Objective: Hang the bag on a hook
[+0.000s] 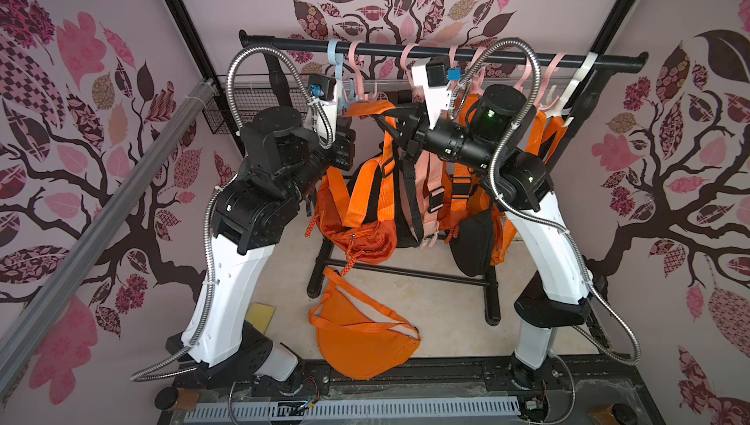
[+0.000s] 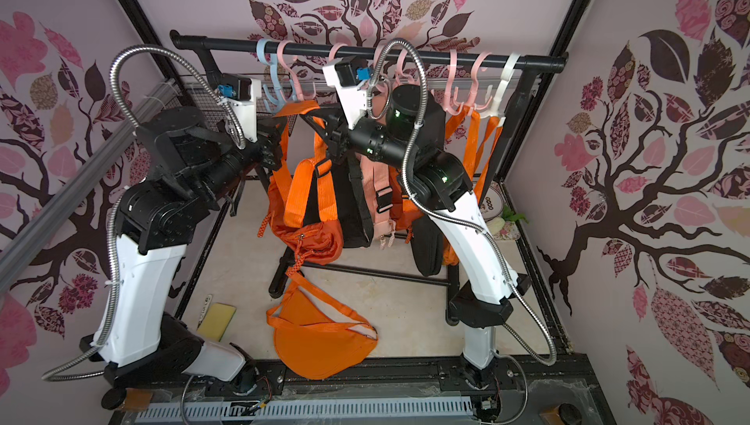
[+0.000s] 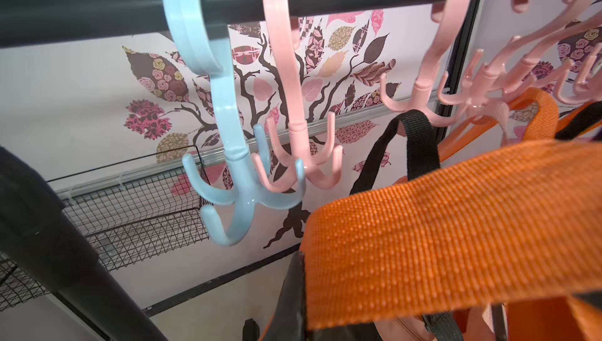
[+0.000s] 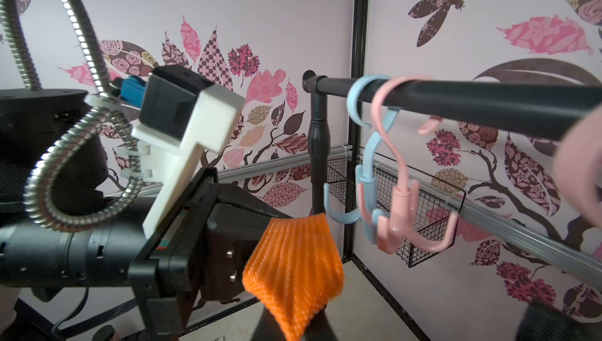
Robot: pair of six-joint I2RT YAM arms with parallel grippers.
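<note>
An orange bag (image 1: 355, 229) hangs by a wide orange strap (image 3: 451, 228) stretched between my left gripper (image 1: 338, 142) and my right gripper (image 1: 390, 124), raised near hook height. Both grippers are shut on the strap; their fingertips are largely hidden by it in the wrist views. The strap is close before a blue hook (image 3: 235, 196) and a pink hook (image 3: 301, 165), which hang empty on the black rail (image 3: 106, 8), with nothing on their prongs.
More pink hooks and a white one (image 1: 582, 73) hold other bags and straps to the right. A second orange bag (image 1: 363, 339) lies on the floor. A wire basket (image 3: 144, 215) is behind the rail at left.
</note>
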